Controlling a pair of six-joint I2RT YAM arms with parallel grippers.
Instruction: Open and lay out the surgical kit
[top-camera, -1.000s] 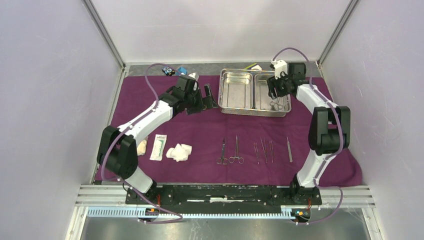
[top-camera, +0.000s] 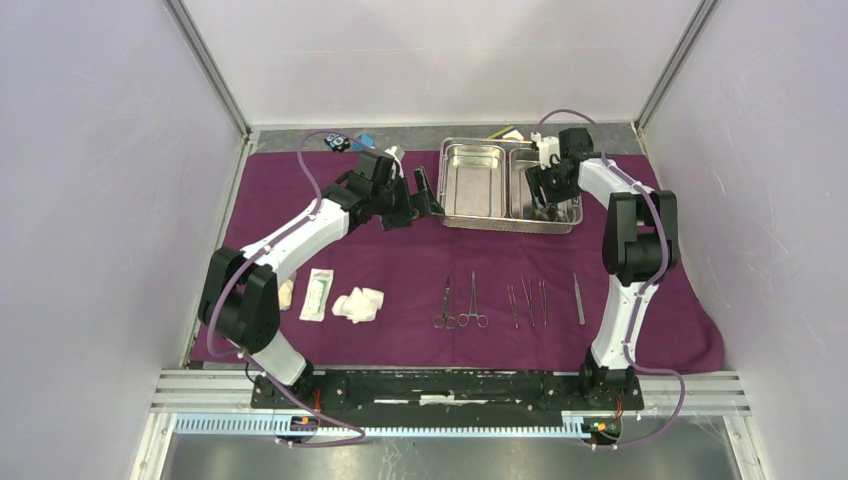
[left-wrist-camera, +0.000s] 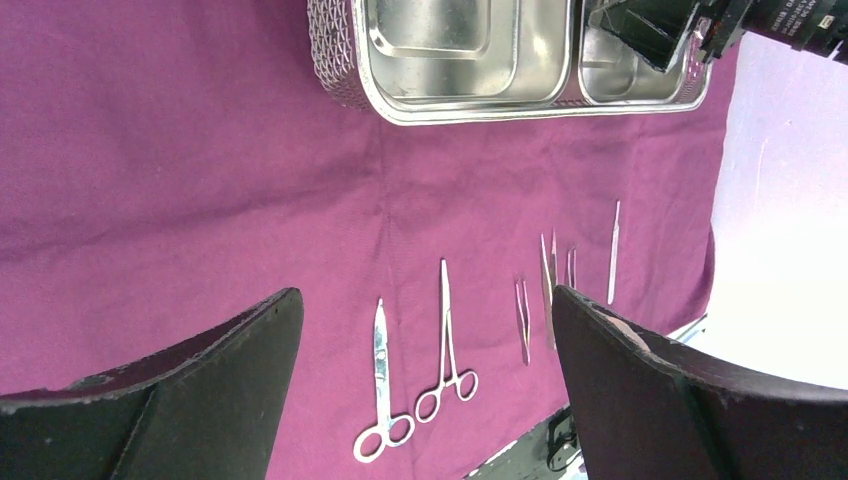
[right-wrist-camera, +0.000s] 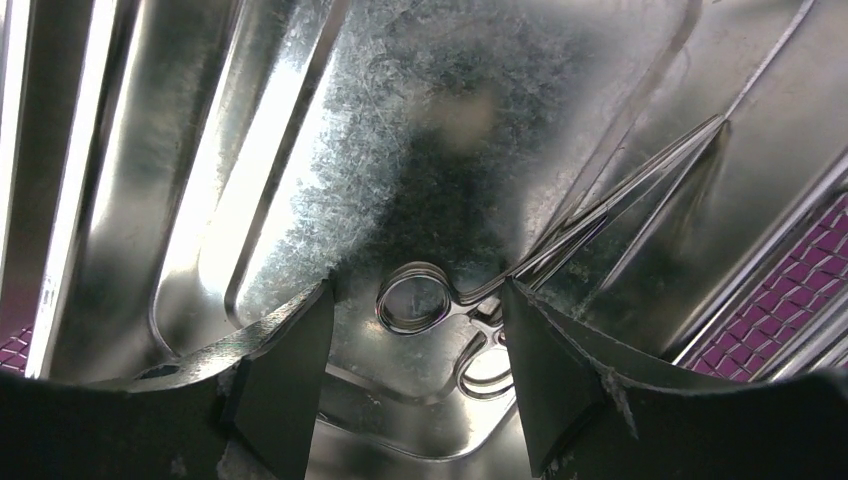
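Observation:
A metal kit tray with two compartments stands at the back centre. My right gripper is open and low in its right compartment, fingers either side of scissor-like ringed instruments lying on the bottom. My left gripper hangs open left of the tray, empty. On the purple cloth lie scissors, a clamp, several tweezers, a slim handle, white gauze and a packet.
Small items sit behind the cloth at the back left. Pale walls enclose the sides and back.
My right arm has moved leftward, bringing its gripper down over the instruments in the right compartment. The left arm has barely moved.

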